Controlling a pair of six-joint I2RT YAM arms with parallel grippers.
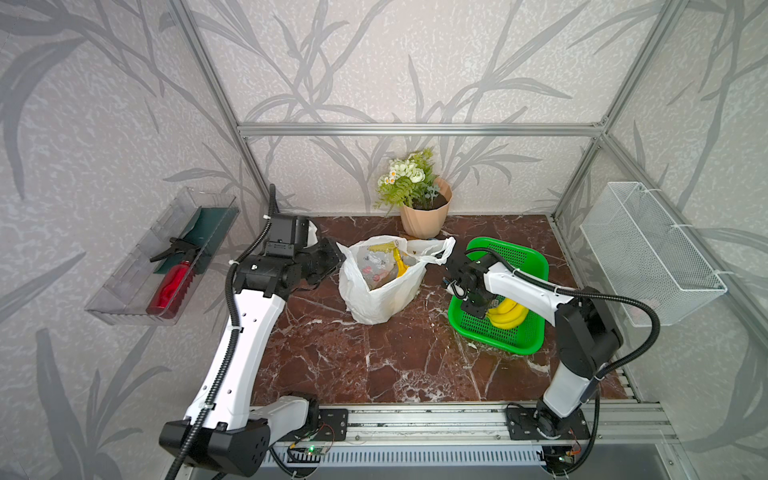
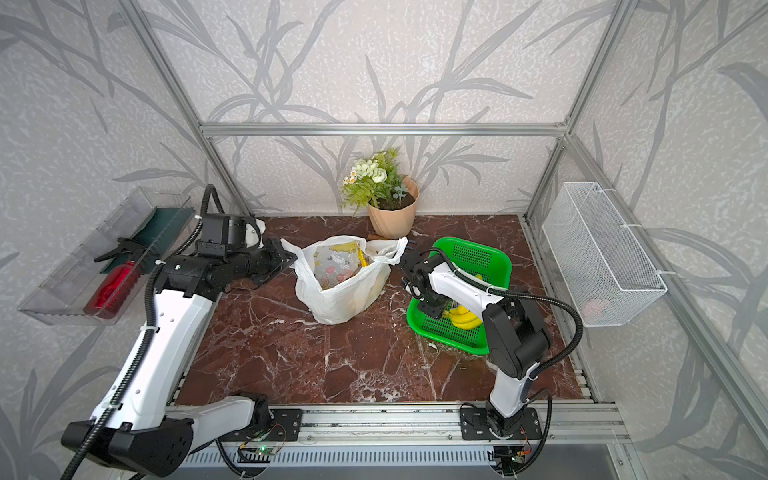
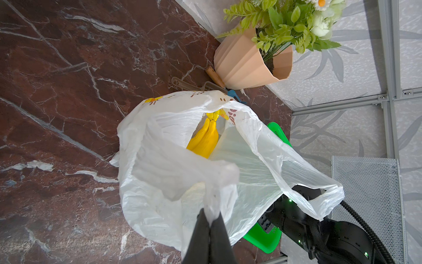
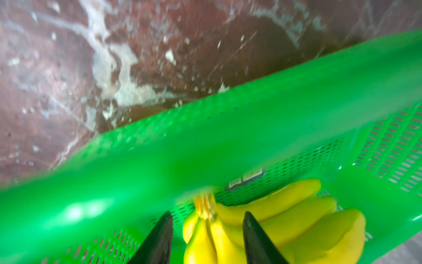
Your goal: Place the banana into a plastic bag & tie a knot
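Observation:
A white plastic bag (image 1: 376, 296) stands open mid-table, bananas (image 3: 203, 140) inside. My left gripper is shut on the bag's handle at its left side, the white plastic rising from the fingertips. My right gripper is at the left rim of the green basket (image 1: 520, 346), fingers part open and pointing at a bunch of bananas (image 4: 281, 220) lying in it, with nothing held that shows.
A flower pot (image 1: 424, 220) stands behind the bag. A white wire basket (image 1: 648, 256) hangs on the right wall, a clear bin (image 1: 120, 308) on the left. Bare marble lies in front of the bag.

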